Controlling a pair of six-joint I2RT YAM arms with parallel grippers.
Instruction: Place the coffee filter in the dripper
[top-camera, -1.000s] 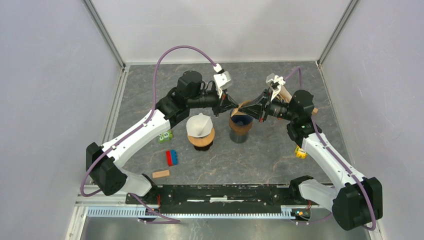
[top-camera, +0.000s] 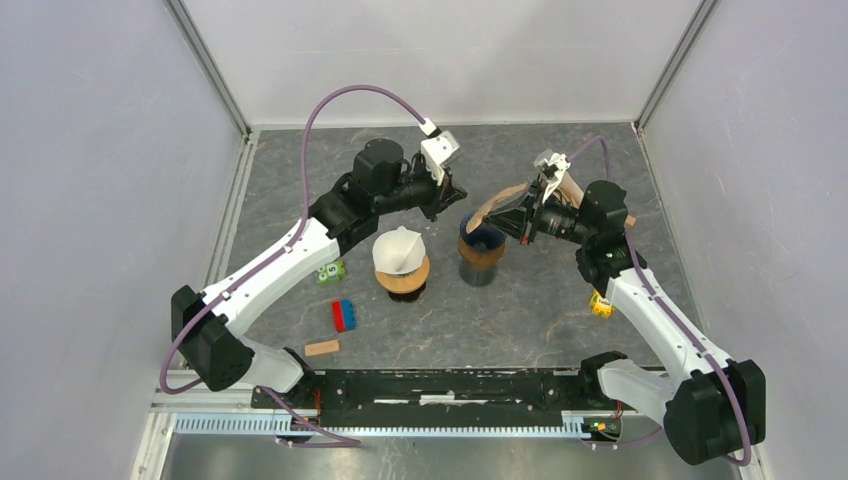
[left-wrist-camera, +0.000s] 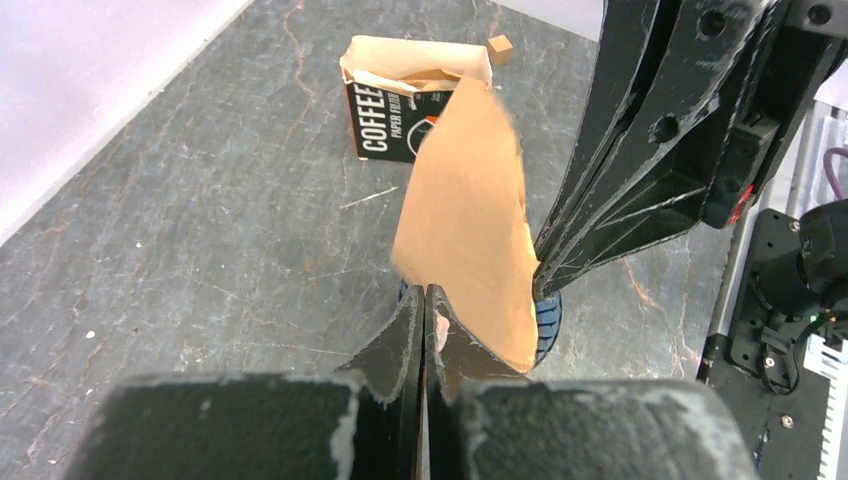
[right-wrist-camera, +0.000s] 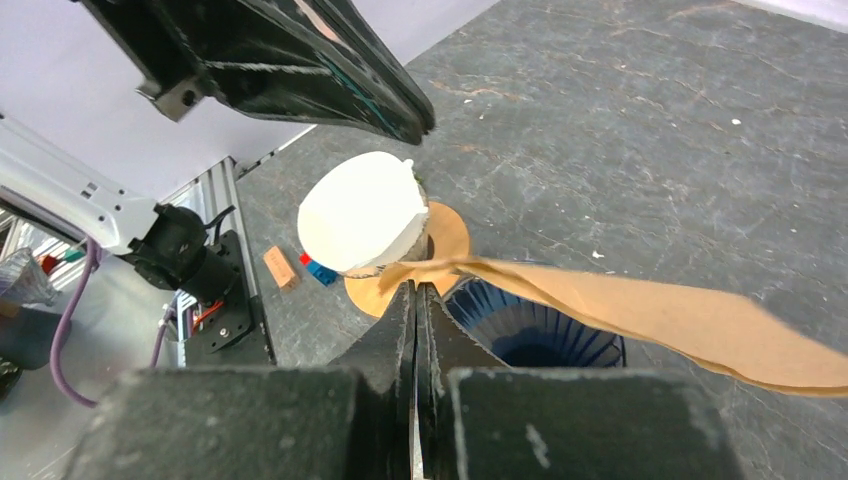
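A thin brown paper filter (top-camera: 495, 204) slants above the dark blue ribbed dripper (right-wrist-camera: 540, 335), outside its opening. My right gripper (top-camera: 495, 218) is shut on the filter's edge; in the right wrist view the paper (right-wrist-camera: 660, 310) stretches rightward from just past the fingertips. Seen from the left wrist, its broad face (left-wrist-camera: 470, 230) stands up and hides most of the dripper's rim (left-wrist-camera: 547, 325). My left gripper (top-camera: 450, 203) is shut to the left of the filter, apart from it, and nothing shows between its fingers.
A white cone-shaped vessel (top-camera: 398, 252) on a wooden collar stands left of the dripper. An open coffee filter box (left-wrist-camera: 385, 125) is at the right. A red and blue brick (top-camera: 343, 315), a wooden block (top-camera: 322, 348) and a yellow toy (top-camera: 600, 305) lie at the edges.
The two grippers met at the filter earlier; my left one has drawn away toward the back and slightly leftward.
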